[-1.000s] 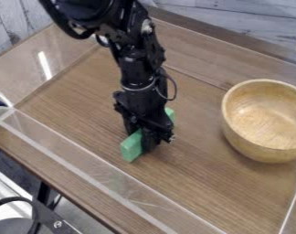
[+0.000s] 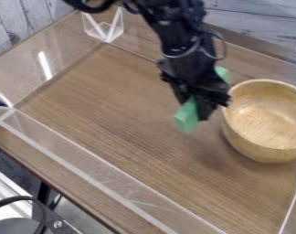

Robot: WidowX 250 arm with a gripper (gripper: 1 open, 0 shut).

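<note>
My gripper [image 2: 194,101] is in the upper middle of the camera view, reaching down from the top. A green object [image 2: 187,115] is between or just below its dark fingers, left of a large tan wooden bowl [image 2: 263,137]. Another bit of green shows behind the fingers on the right. I cannot tell how firmly the fingers hold it.
The wooden table [image 2: 126,183] is clear in the middle and front. A clear plastic piece [image 2: 103,28] stands at the back left. Transparent walls line the sides.
My gripper has risen toward the back and moved right, toward the bowl, and the green object has moved with it.
</note>
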